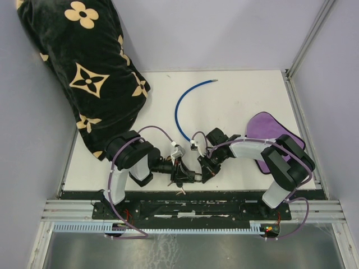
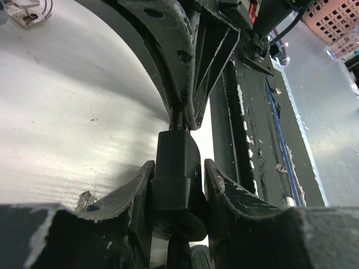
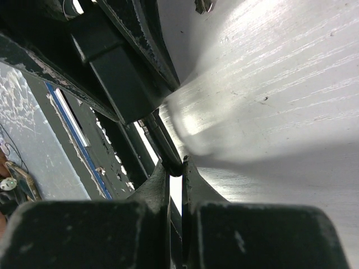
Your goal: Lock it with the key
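Note:
My left gripper (image 1: 180, 178) is shut on a black lock body (image 2: 177, 174), seen upright between its fingers in the left wrist view. My right gripper is shut on a thin dark key-like piece (image 3: 160, 139), whose far end runs into the lock body held on the left, as the right wrist view shows. The two grippers meet at the front edge of the white table (image 1: 235, 95). The top view shows them close together, with a small pale piece hanging below the left one; the point of joining is partly hidden by the fingers.
A blue tube (image 1: 178, 109) curves across the middle of the table. A purple mat (image 1: 263, 126) lies at the right, and a black patterned cushion (image 1: 84, 56) fills the back left. The back right of the table is clear.

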